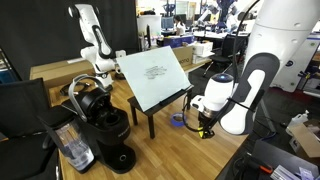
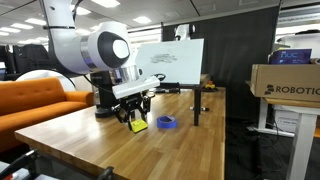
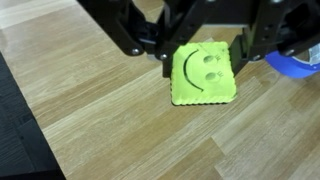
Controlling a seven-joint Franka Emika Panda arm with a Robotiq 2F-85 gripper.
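A yellow sponge-like square with a smiley face fills the middle of the wrist view, its sides between the two dark fingers. My gripper is shut on it. In exterior view 2 the yellow square is at or just above the wooden table, below the gripper; whether it touches the wood is hard to tell. From exterior view 1 only a small part of the yellow square shows under the arm.
A blue ring-shaped object rests on the table close to the yellow square. Behind it stands a tilted whiteboard. A black coffee maker occupies the table's other end, with bare wood between.
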